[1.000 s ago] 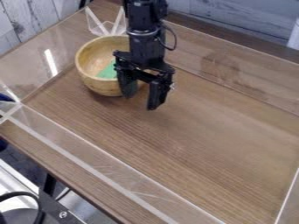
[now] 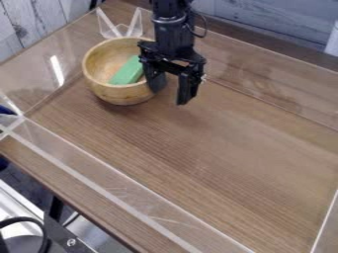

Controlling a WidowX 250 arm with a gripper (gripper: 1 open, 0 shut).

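A wooden bowl [image 2: 109,89] stands at the upper left of the table, with a green object [image 2: 128,70] inside it, leaning toward its right side. The black robot arm with its gripper [image 2: 173,81] reaches over the bowl's right edge and just beyond it. The gripper is open; its fingers are small and dark, and I see nothing clearly held between them.
The wooden table [image 2: 199,173] is clear across its middle, right and front. A white wire-like object [image 2: 122,25] stands behind the bowl. Clear tape runs along the left edge, and a black cable lies at the lower left.
The arm has moved up and back, away from the front of the table and slightly to the right. More of the green object in the bowl now shows.
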